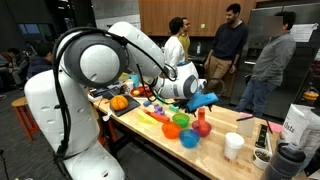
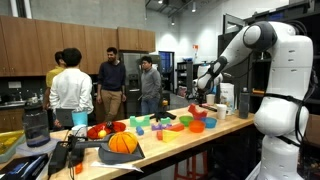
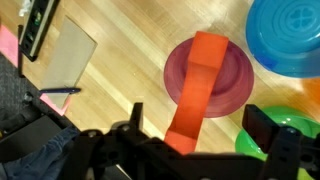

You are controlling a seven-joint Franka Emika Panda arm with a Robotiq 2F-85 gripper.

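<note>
A long orange-red block (image 3: 198, 90) stands or leans in a dark red bowl (image 3: 232, 82) in the wrist view; its near end reaches toward my gripper. The fingers are open, one dark finger on each side of the block's near end, with visible gaps. From the first exterior view, the blue-marked gripper (image 1: 203, 100) hangs just above the bowl (image 1: 203, 129), close to the upright block (image 1: 201, 114). Neither finger touches the block.
A blue bowl (image 3: 288, 38) and a green bowl (image 3: 282, 118) sit close beside the red one. White cups (image 1: 233, 146) and dark canisters (image 1: 286, 160) stand to the right. Toys and an orange ball (image 1: 119, 103) crowd the left side; people stand behind the table.
</note>
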